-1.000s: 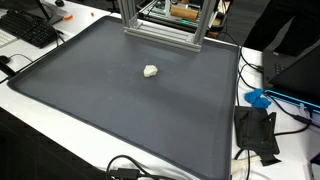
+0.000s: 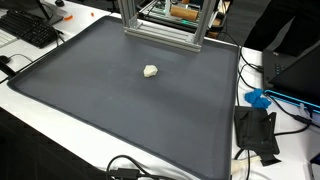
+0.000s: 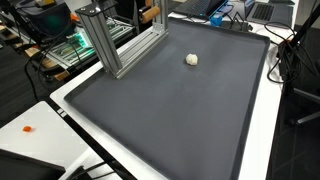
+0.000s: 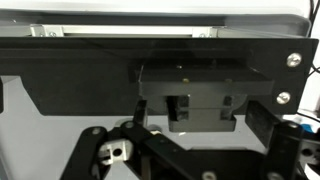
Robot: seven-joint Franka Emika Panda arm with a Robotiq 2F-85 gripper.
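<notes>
A small cream-coloured lump rests alone on the dark grey mat in exterior view 1, toward its far side. Exterior view 2 also shows this lump near the mat's far end. In the wrist view my gripper is open, its black fingers wide apart. A dark bar crosses behind them, and a dark, flat-topped block appears between the fingers in the picture. Whether either touches the fingers, I cannot tell. Neither exterior view shows the gripper.
A metal frame stands at the mat's far edge. A keyboard lies to the left. On the right are a blue item, a black pouch and cables. Most of the mat is bare.
</notes>
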